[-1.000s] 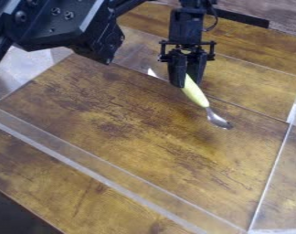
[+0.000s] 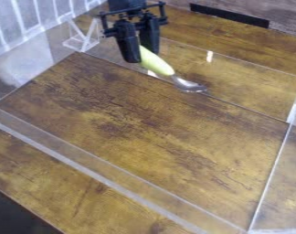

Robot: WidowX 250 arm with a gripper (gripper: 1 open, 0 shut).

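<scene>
My black gripper (image 2: pixel 141 50) is in the upper middle of the camera view, shut on a spoon with a pale yellow-green handle (image 2: pixel 158 64). The spoon's metal bowl (image 2: pixel 191 86) points down to the right, over the back part of the wooden surface. Whether it touches the surface I cannot tell.
Clear plastic walls (image 2: pixel 114 174) with taped edges surround the wooden work area (image 2: pixel 138 137), which is clear in the middle and front. A further clear panel stands at the right. A white rack (image 2: pixel 28 18) is at the back left.
The gripper has moved left and slightly up in the view, carrying the spoon with it.
</scene>
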